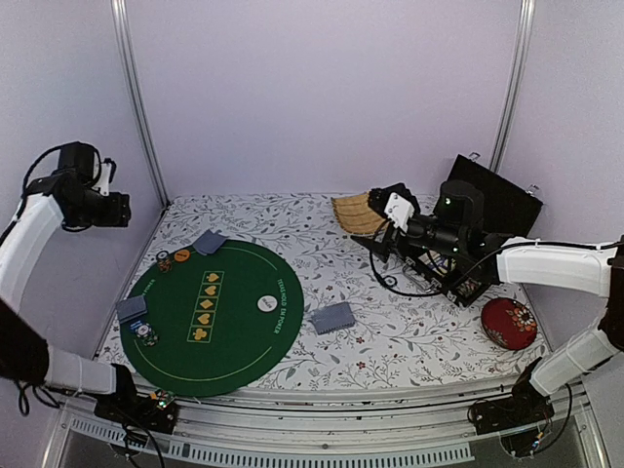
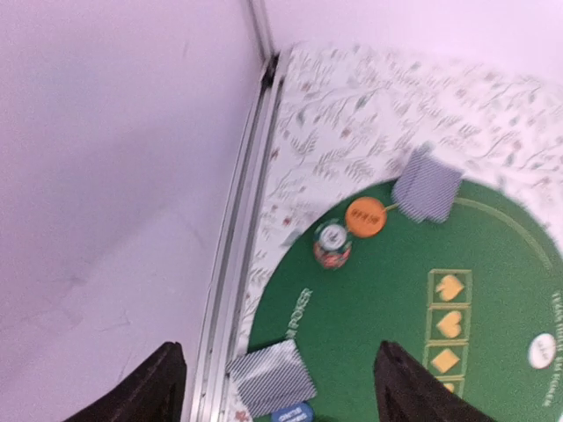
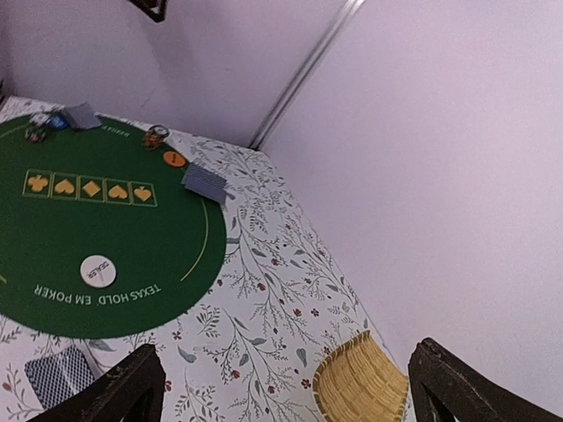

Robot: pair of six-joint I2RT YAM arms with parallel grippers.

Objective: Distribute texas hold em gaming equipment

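Note:
The round green poker mat (image 1: 249,336) lies on the left half of the table. Blue-backed cards sit in pairs at its far edge (image 1: 209,242), at its left edge (image 1: 131,309) and off its right side (image 1: 333,318). Chip stacks stand near the two mat pairs: red chips (image 2: 332,246) with an orange disc (image 2: 365,216), and blue chips (image 1: 144,333). A white dealer disc (image 1: 267,303) rests on the mat. My left gripper (image 1: 118,190) hangs above the left side, fingers apart and empty. Over the wooden tray (image 3: 361,378), my right gripper (image 1: 378,222) is open and empty.
A black case (image 1: 492,198) stands open at the right back, its contents partly behind my right arm. A round red cushion-like object (image 1: 509,323) lies at the right front. Patterned table shows bare between mat and case.

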